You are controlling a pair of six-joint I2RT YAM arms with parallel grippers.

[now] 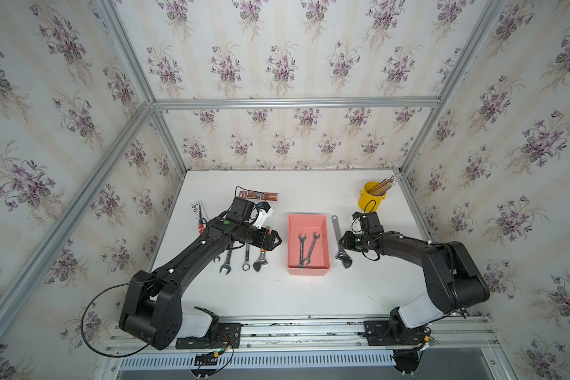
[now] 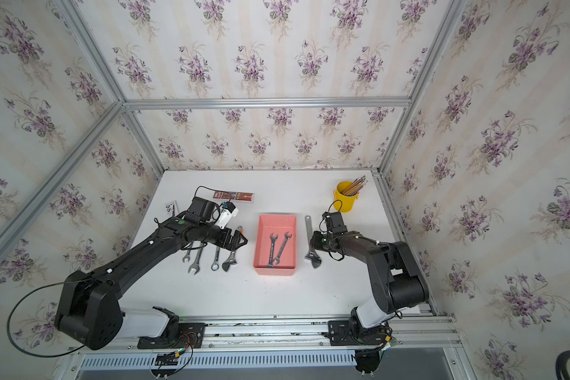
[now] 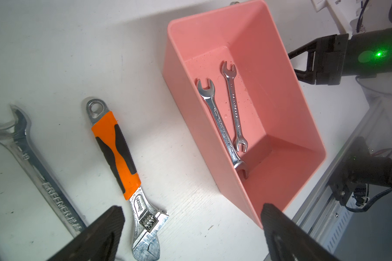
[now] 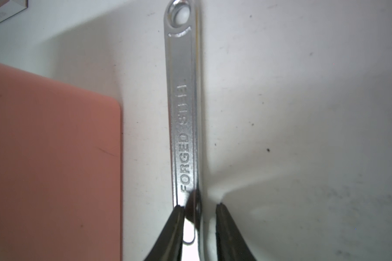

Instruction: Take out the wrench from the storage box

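A large silver adjustable wrench [image 4: 183,108] lies on the white table, just right of the pink storage box [image 1: 308,270]. My right gripper is low over its lower handle, fingers parted. The left finger [image 4: 172,235] overlaps the handle; the right finger [image 4: 224,235] is clear of it. Whether either touches the metal, I cannot tell. Two silver open-end wrenches rest inside the box, side by side. My left gripper hovers left of the box, wide open and empty.
Left of the box lie an orange-handled adjustable wrench [image 3: 122,152], a large open-end wrench [image 3: 43,178] and other tools. A yellow cup of sticks [image 1: 370,201] stands at the back right, a brown-and-white package [image 2: 233,196] at the back left. The table in front of the box is clear.
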